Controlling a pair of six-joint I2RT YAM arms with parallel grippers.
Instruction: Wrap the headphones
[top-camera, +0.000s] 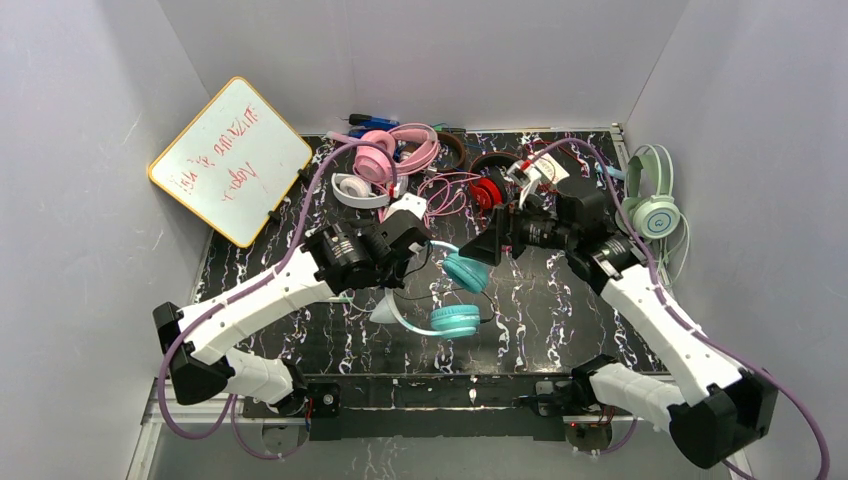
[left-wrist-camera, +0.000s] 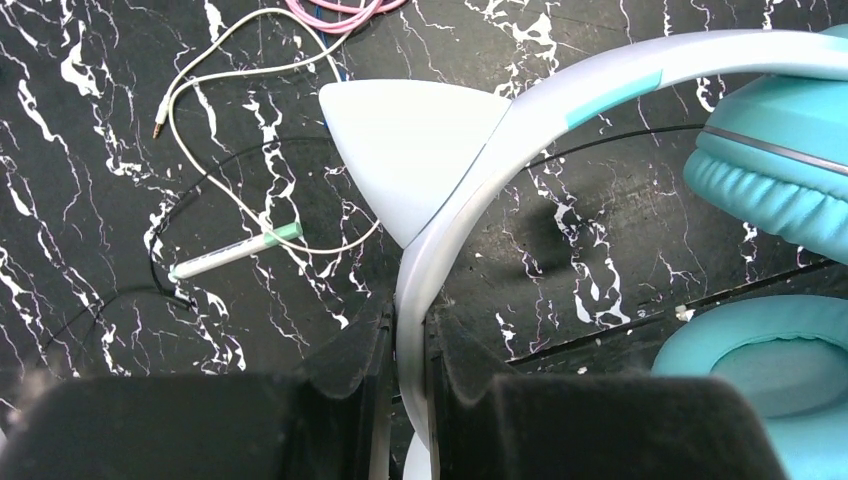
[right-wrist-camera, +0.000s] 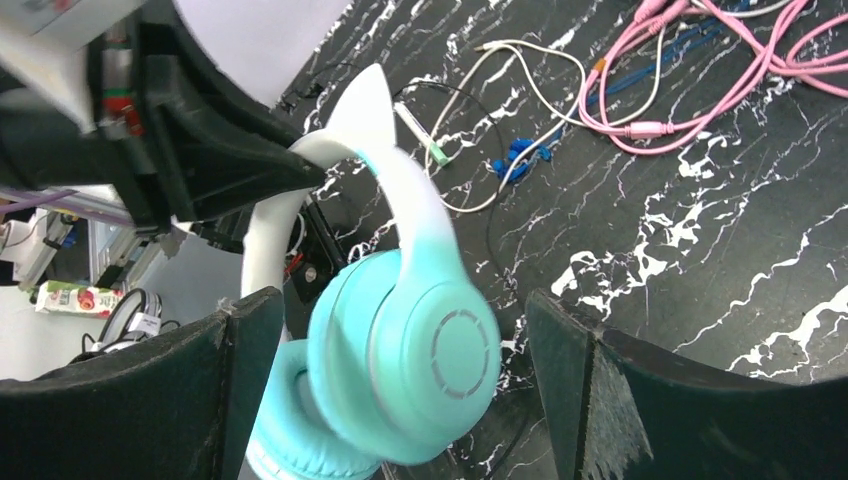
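The teal-and-white headphones (top-camera: 455, 320) hang over the table, my left gripper shut on the white headband (left-wrist-camera: 465, 190); a white cat ear (left-wrist-camera: 410, 150) juts from it. My right gripper is open just short of the nearer teal ear cup (right-wrist-camera: 445, 350), its fingers apart with nothing between them. The second cup (left-wrist-camera: 760, 380) hangs lower in the left wrist view. A thin black cable (left-wrist-camera: 640, 132) runs across the table beneath.
Pink headphones (top-camera: 372, 150), red headphones (top-camera: 485, 192) and coiled cables crowd the back; mint headphones (top-camera: 655, 215) stand at the right edge. A whiteboard (top-camera: 230, 160) leans back left. The front table is fairly clear.
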